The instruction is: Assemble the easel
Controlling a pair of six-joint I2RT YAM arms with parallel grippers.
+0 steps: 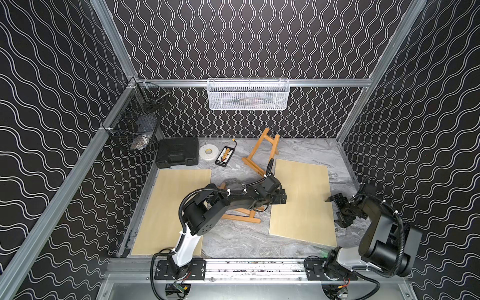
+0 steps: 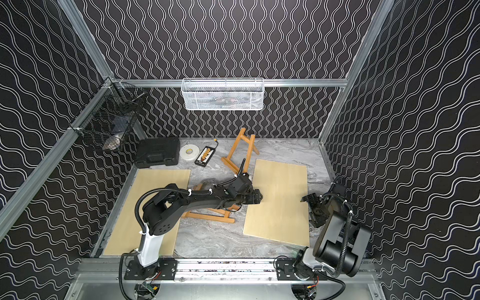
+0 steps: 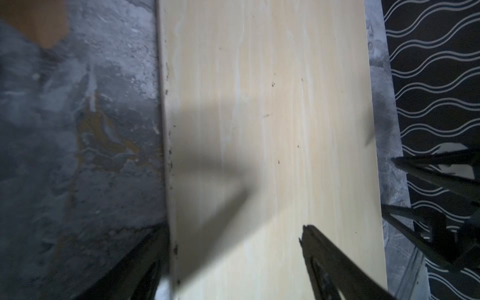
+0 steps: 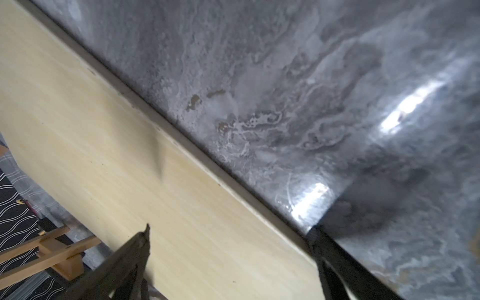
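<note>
A pale board (image 1: 302, 200) lies flat on the right half of the table. My left gripper is open over its left edge, nothing between the fingers. My right gripper stands open at the board's right edge, also empty. One wooden easel frame (image 1: 257, 150) lies at the back beside the board; another (image 1: 240, 217) lies under my left arm, partly hidden. A second pale board (image 1: 165, 210) lies on the left.
A black case (image 1: 177, 152), a tape roll (image 1: 208, 152) and a small black charging board with yellow connectors and a lead lie along the back left. The right back corner is clear.
</note>
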